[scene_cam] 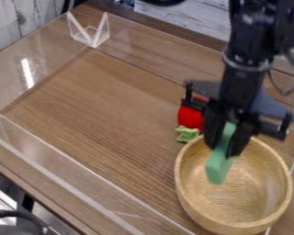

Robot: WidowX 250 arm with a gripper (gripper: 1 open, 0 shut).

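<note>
My gripper (220,133), dark grey, hangs over a tan bowl (235,202) at the lower right, holding a long green object (220,163) that dangles into the bowl's space. The fingertips are blurred and partly merged with that object. A red round object (191,117) lies left of the gripper, with a small light-green item (187,133) just below it.
The wooden table (76,119) is mostly clear across its middle and left. A white wire-like holder (88,27) stands at the back left. Dark edges border the table at the lower left and top right.
</note>
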